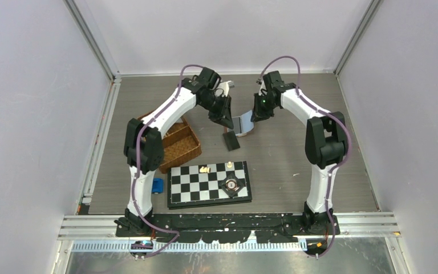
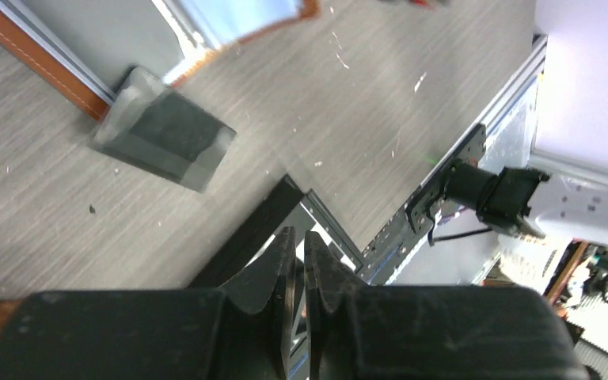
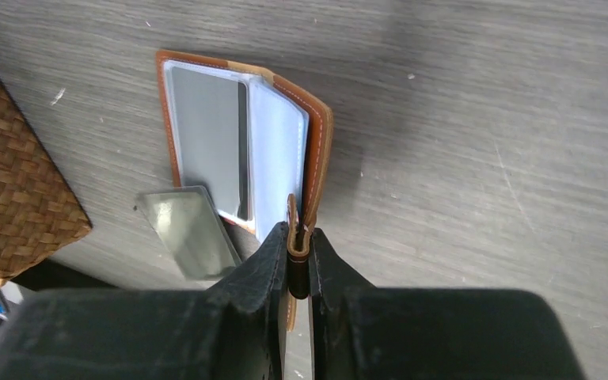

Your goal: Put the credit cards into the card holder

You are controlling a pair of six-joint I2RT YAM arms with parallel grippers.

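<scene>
The open card holder (image 3: 206, 134), tan leather with clear sleeves, hangs from my right gripper, which is shut on its edge; in the top view the holder (image 1: 241, 123) is partly under that gripper. A glossy dark card, also seen in the left wrist view (image 2: 166, 131), lies askew at the holder's lower left, overlapping or touching its edge. My left gripper is above and left of the holder, its fingertips close together, with nothing visible between them.
A woven basket (image 1: 179, 151) stands left of the holder, partly under the left arm. A chessboard (image 1: 194, 188) with pieces lies at the front, beside a blue object (image 1: 157, 185). The table's right side is clear.
</scene>
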